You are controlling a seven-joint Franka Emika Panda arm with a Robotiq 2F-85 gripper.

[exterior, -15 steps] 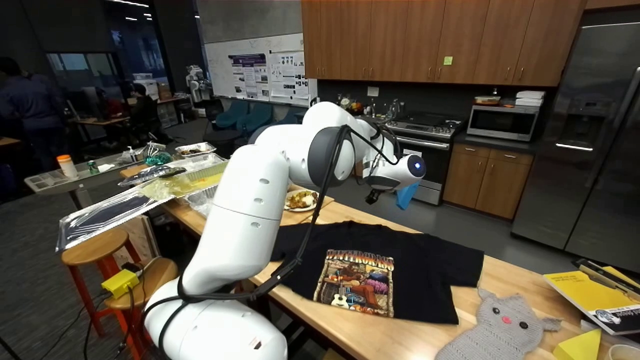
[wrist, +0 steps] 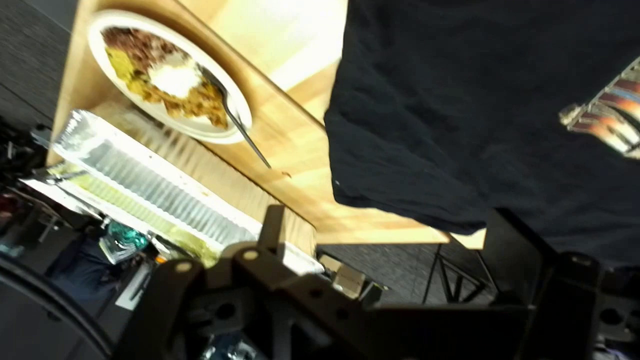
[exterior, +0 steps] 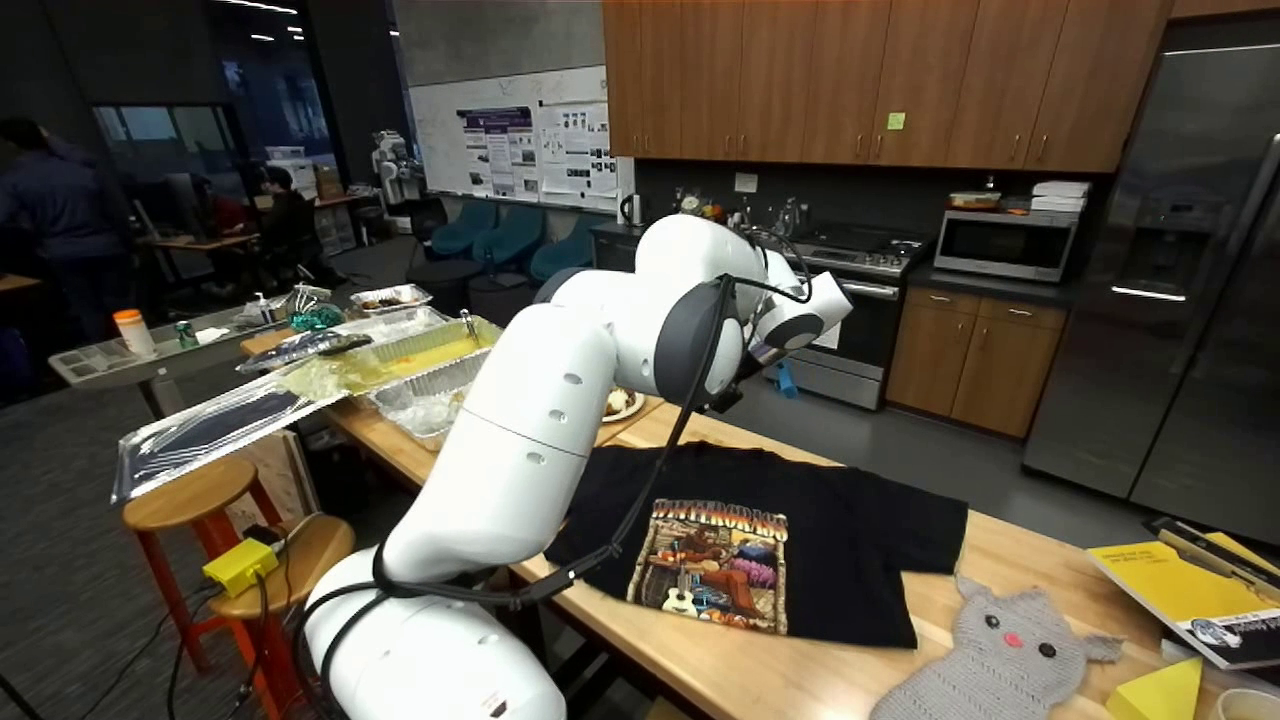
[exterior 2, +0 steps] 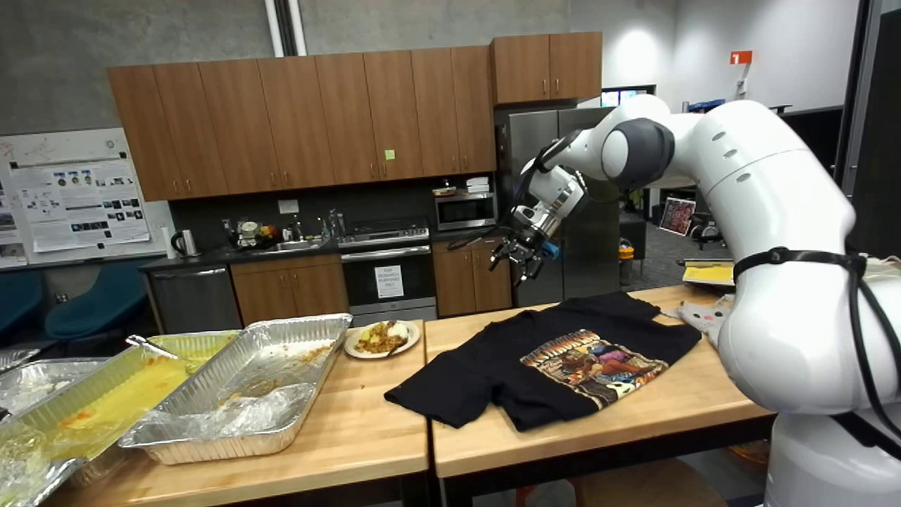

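Observation:
A black T-shirt [exterior: 840,516] with a colourful printed front lies spread flat on the wooden table, its sleeves out to the sides. Raised above the table's far side, my gripper [exterior 2: 512,263] is clear of the shirt in exterior view 2. The wrist view shows its dark fingers [wrist: 273,227] wide apart, and nothing is visible between them. Part of the shirt [wrist: 420,120] fills the upper right of that view, below the gripper. In exterior view 1 the arm mostly hides the gripper.
A plate of food [exterior 2: 347,341] with a fork and a foil tray [exterior 2: 295,422] stand left of the shirt. A grey knitted toy [exterior: 1002,654], a yellow block [exterior: 1154,692] and books [exterior: 1182,588] occupy the other end. Bare wood surrounds the shirt's front edge.
In exterior view 1 the arm has swung right, and its wrist has risen and turned away. It now hides most of the plate. The shirt has not moved.

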